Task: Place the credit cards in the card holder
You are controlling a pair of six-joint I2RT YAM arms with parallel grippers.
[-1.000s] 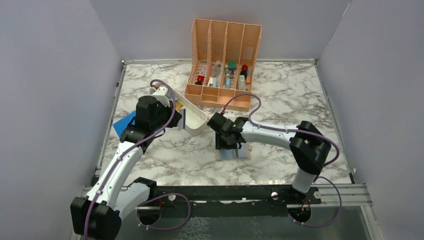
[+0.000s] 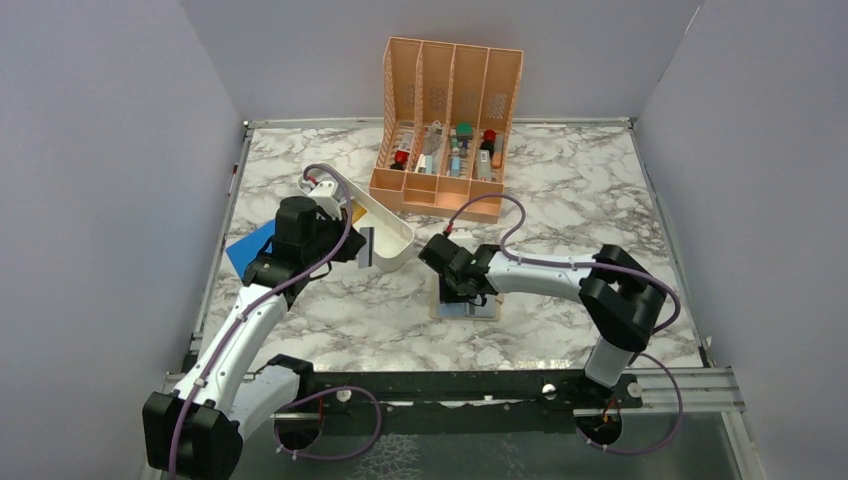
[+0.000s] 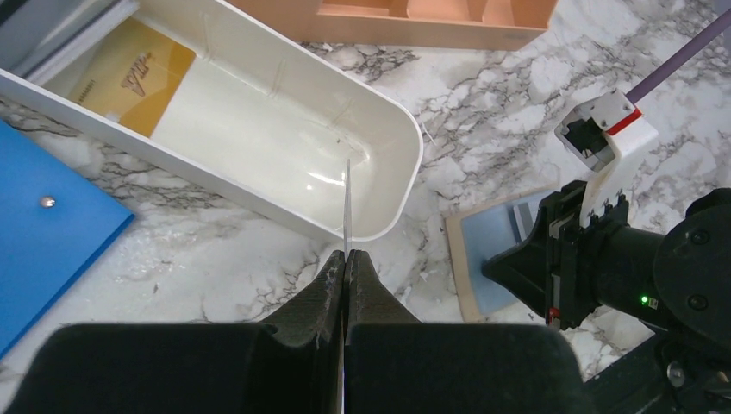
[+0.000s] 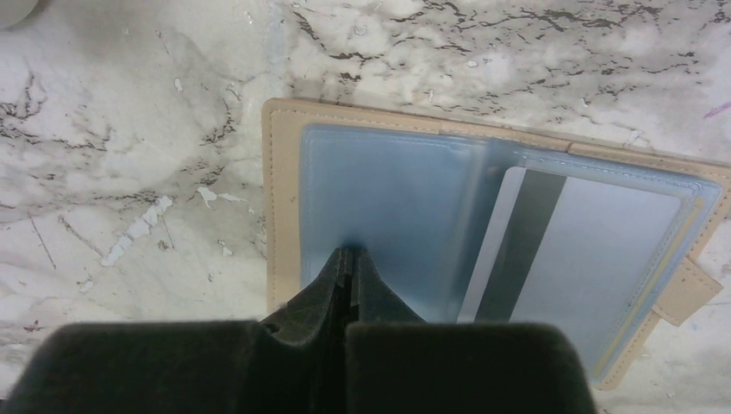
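The tan card holder [image 4: 284,198] lies spread out on the table, with bluish clear sleeves. One white card with a grey stripe [image 4: 595,233] sits in its right-hand sleeve. Over the empty left-hand clear sleeve [image 4: 388,190], my right gripper is shut with nothing between its fingers, and the sleeve lies flat outside them. My left gripper is shut on a thin card [image 3: 347,203], seen edge-on in the left wrist view. In the top view that card hangs near the white bin's side.
A white bin [image 3: 293,216] holds a yellow card [image 3: 142,78] and others stacked at its far left. The blue folder [image 3: 52,224] lies beside it. An orange organizer [image 2: 430,195] stands behind. The table's right side is clear.
My right gripper snapped shut on the card holder's left-hand clear sleeve but caught none of it. The left gripper, still holding its card, has shifted slightly.
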